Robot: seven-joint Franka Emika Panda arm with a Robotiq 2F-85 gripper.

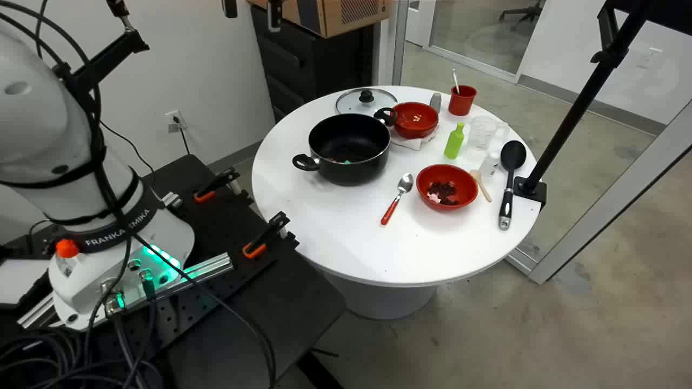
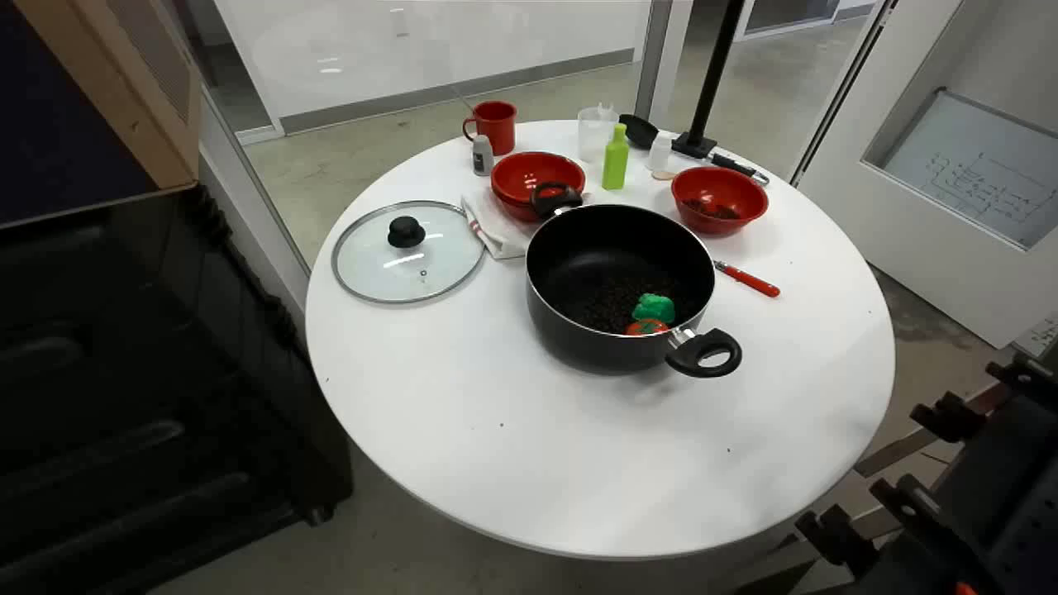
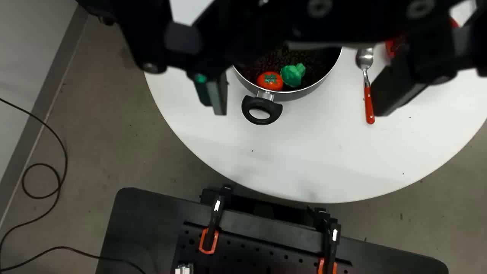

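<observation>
My gripper stands open high above the round white table, its two fingers wide apart in the wrist view with nothing between them. Far beneath it is a black two-handled pot (image 2: 565, 332). Inside the pot lie a red tomato (image 3: 269, 81), a green vegetable piece (image 3: 292, 75) and many small dark bits. A glass lid (image 2: 387, 268) with a black knob rests flat on the table beside the pot. One red bowl (image 1: 426, 172) holds dark and pinkish pieces; a spoon (image 1: 390, 209) with a red handle lies between it and the pot.
Behind the pot are another red bowl (image 2: 516, 183) by a folded cloth (image 2: 502, 236), a red mug (image 2: 495, 127), a green bottle (image 2: 615, 160) and a clear cup (image 2: 593, 134). A black ladle (image 1: 510, 172) lies near a black pole (image 1: 574, 113). The table's near side is bare.
</observation>
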